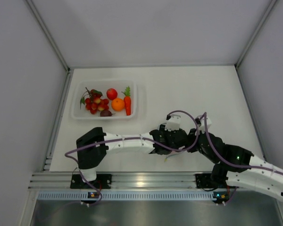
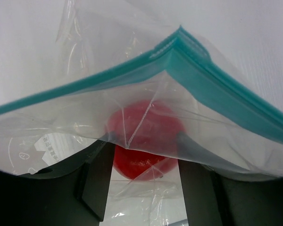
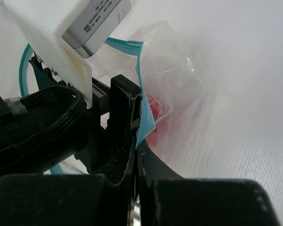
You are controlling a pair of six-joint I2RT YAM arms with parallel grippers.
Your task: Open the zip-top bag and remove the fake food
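Observation:
A clear zip-top bag with a teal seal [image 2: 236, 94] lies on the white table under both grippers. In the left wrist view a red fake food [image 2: 144, 162] sits inside it, between the part-open fingers of my left gripper, partly behind plastic. In the right wrist view my right gripper is shut at the teal strip [image 3: 144, 120] of the bag's mouth, beside the left gripper's housing; the red item shows through the plastic behind. In the top view both grippers meet at the lower centre, largely hiding the bag.
A white tray [image 1: 73, 106] at upper left holds grapes, a red round item, an orange, a carrot and a dark item. The table [image 1: 188, 84] is clear at the upper right. Walls and metal rails bound the workspace.

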